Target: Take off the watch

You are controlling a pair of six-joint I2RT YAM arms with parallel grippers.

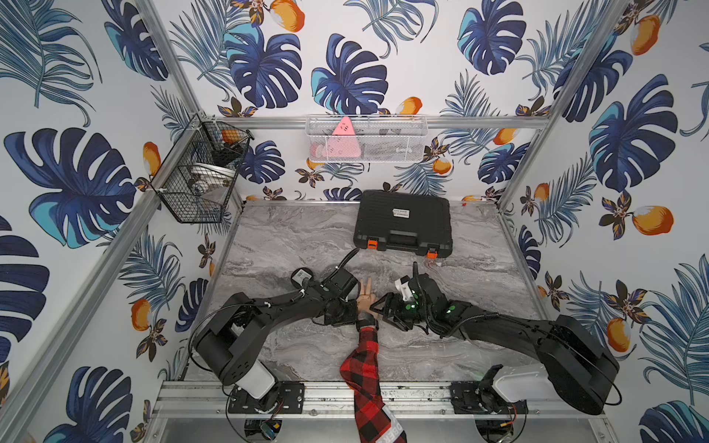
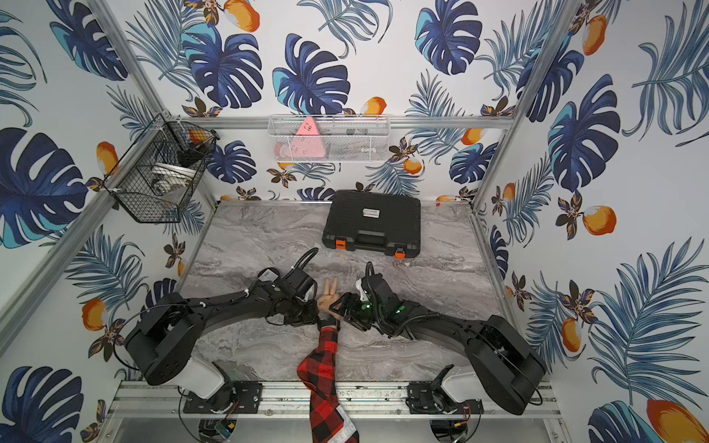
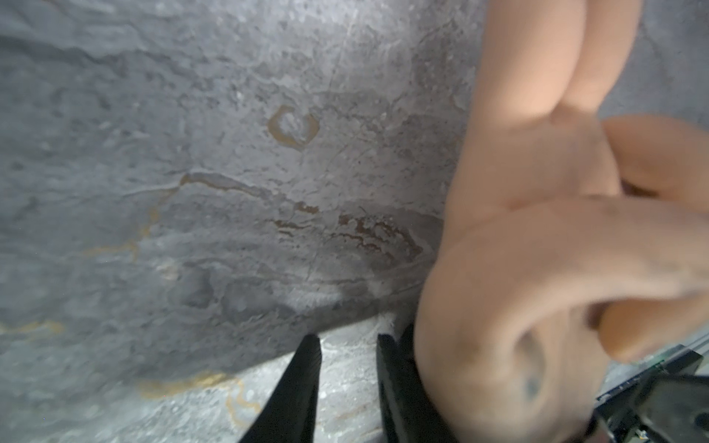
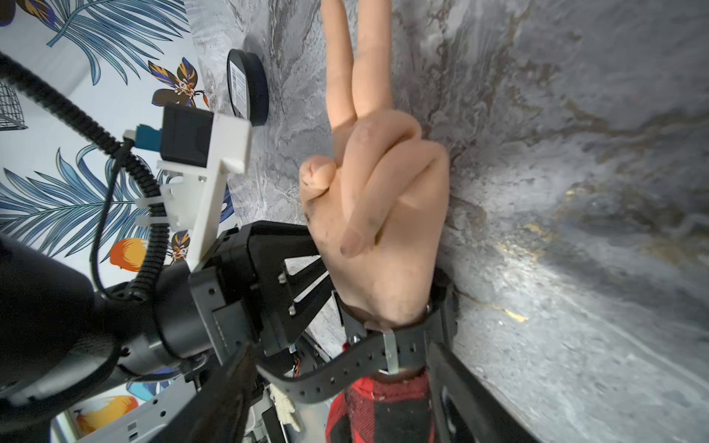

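Note:
A prosthetic hand (image 1: pixel 365 299) in a red plaid sleeve (image 1: pixel 362 361) lies palm up between my grippers. A black watch strap (image 4: pixel 332 373) with holes circles its wrist in the right wrist view, its loose end reaching leftward. My left gripper is at the hand's left side by the wrist, its fingertips part open with floor visible between them. My right gripper stands open over the strap at the wrist, fingers either side of it; whether they touch it is unclear.
A black case (image 1: pixel 402 221) lies at the back. A small round black object (image 4: pixel 247 88) sits left of the hand. A black wire basket (image 1: pixel 203 170) and a white mesh basket (image 1: pixel 398 140) hang on the walls. The table corners are clear.

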